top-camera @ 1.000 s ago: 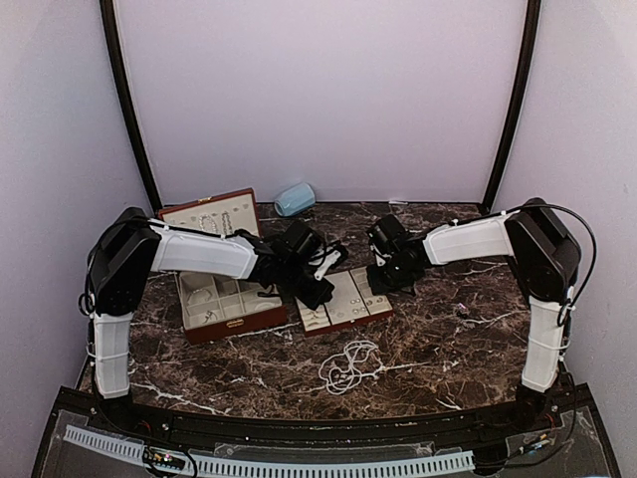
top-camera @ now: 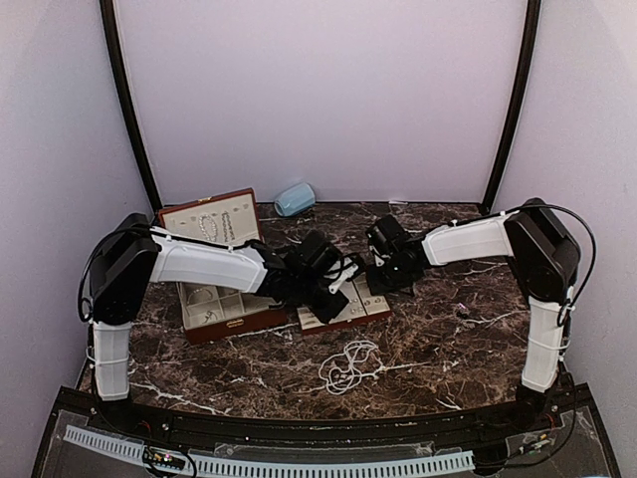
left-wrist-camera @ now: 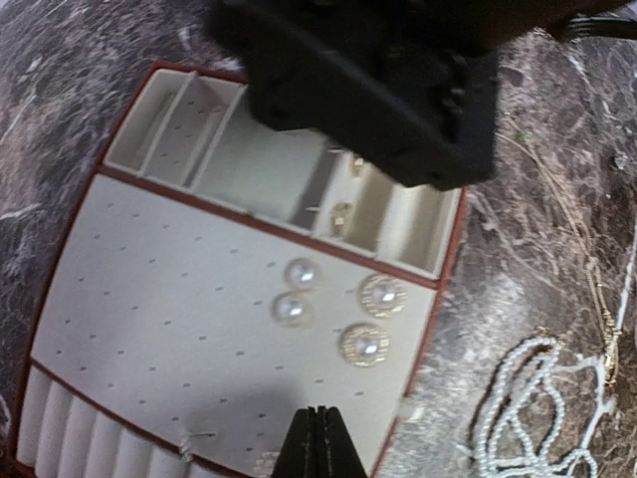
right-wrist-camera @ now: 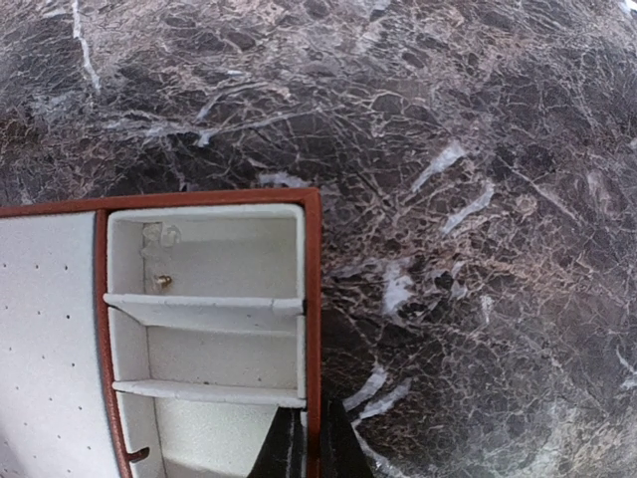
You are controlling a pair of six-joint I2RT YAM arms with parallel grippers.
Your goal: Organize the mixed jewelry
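The tan-lined jewelry tray with a reddish-brown rim lies mid-table. Over its pad my left gripper is shut, nothing showing between its fingers. Several pearl earrings sit on that pad, ahead of and right of the fingertips. My right gripper is shut on the tray's outer rim, one finger on either side. A small gold piece lies in the corner compartment. White pearl strands lie heaped on the table in front of the tray. The left arm covers part of the tray in the top view.
Left of the tray stands the open jewelry box, with necklaces on its raised lid. A light blue object rests at the back. To the right, the marble table is mostly clear, with a few small pieces scattered on it.
My left gripper has moved rightward across the tray, now covering more of its middle. The right arm and the tray stay where they were.
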